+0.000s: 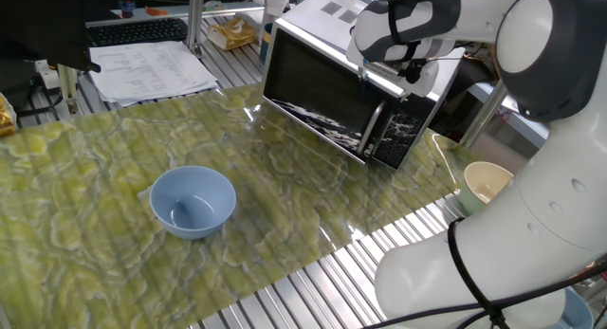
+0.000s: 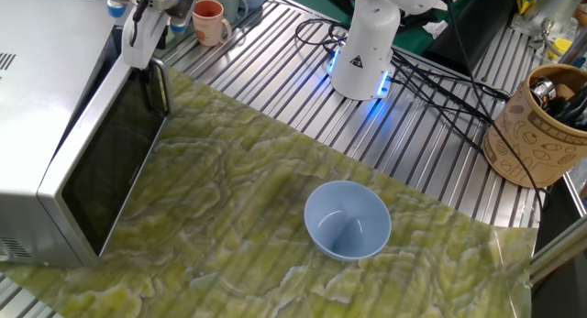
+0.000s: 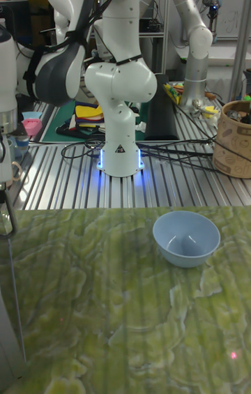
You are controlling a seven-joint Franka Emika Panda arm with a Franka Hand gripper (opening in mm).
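Observation:
A light blue bowl (image 1: 193,203) sits upright and empty on the green marbled mat (image 1: 85,210). The white microwave (image 1: 327,7) stands at the mat's edge, its dark door (image 1: 318,85) slightly open and a curved handle (image 1: 371,128) on its front. My gripper (image 1: 391,75) hangs at the upper part of the microwave's front, close above the handle. From the second exterior view, the handle (image 2: 165,87) is just beside the hand. Fingertips are small and partly hidden there, so contact with the handle and how far the fingers stand apart are unclear.
A green-and-cream bowl (image 1: 486,183) lies near my arm's base, and an orange mug (image 2: 210,23) stands behind the microwave's handle side. A tan bucket of tools (image 2: 535,126) is at the opposite side. Around the blue bowl the mat is clear.

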